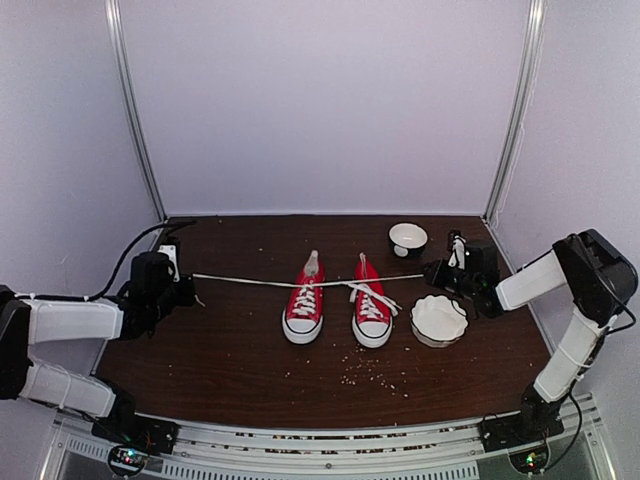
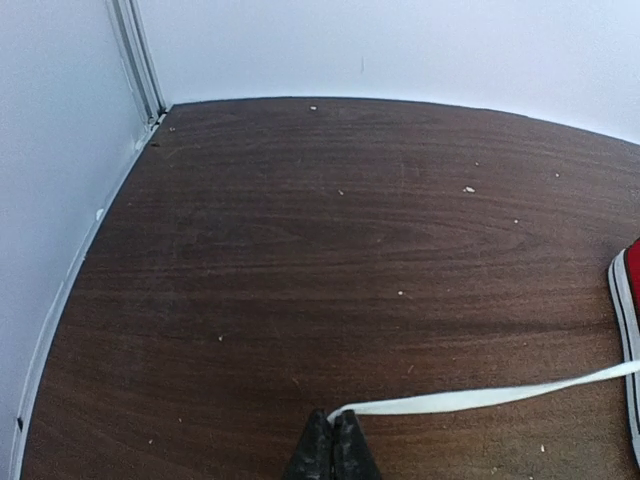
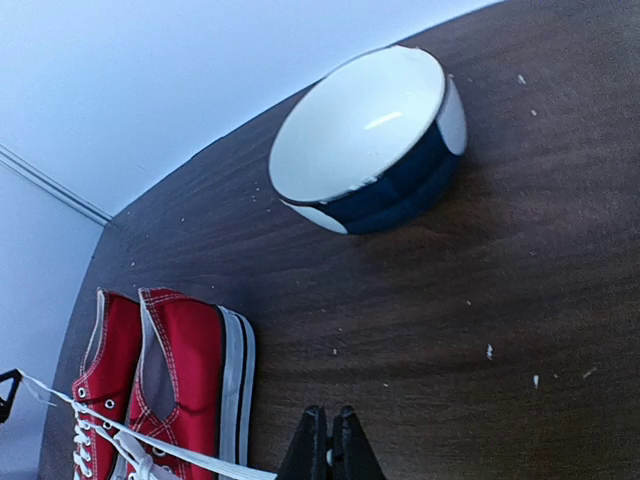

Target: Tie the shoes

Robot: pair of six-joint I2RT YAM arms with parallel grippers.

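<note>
Two red shoes with white toes stand side by side mid-table, the left shoe (image 1: 303, 303) and the right shoe (image 1: 371, 308). White lace stretches nearly straight from side to side across the left shoe's upper part. At the far left, my left gripper is shut on one end of that lace. Over by the bowls on the right, my right gripper is shut on the other lace end (image 3: 215, 462), which passes over the right shoe. White laces in a bow lie on the right shoe.
A dark bowl with a white inside (image 1: 408, 239) stands behind my right gripper. A white scalloped dish (image 1: 439, 320) is right of the shoes. Crumbs (image 1: 362, 372) lie in front; the left part of the table is mostly bare.
</note>
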